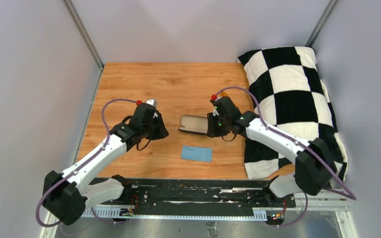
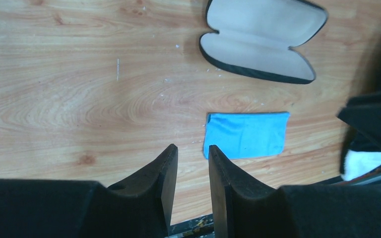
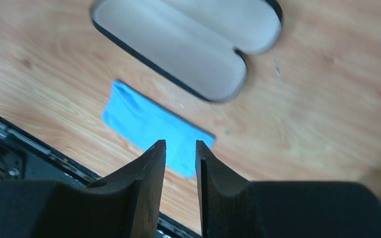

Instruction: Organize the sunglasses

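Observation:
An empty, unfolded glasses case [image 1: 192, 123] with a dark shell and pale grey lining lies on the wooden table. Both halves of the case [image 2: 263, 52] show in the left wrist view. In front of it a small blue cloth [image 1: 196, 153] lies flat. My left gripper [image 1: 167, 134] hovers left of the case, its fingers [image 2: 167, 171] parted with nothing between. On the other side, my right gripper [image 1: 210, 135] covers the case's right end from above; its fingers [image 3: 155, 158] stand open and empty. No sunglasses can be made out.
A black-and-white checkered cushion [image 1: 290, 99] fills the right side of the table. Part of an orange object [image 1: 223, 94] peeks out behind the right arm. Bare wood [image 1: 178, 79] stretches across the back and left.

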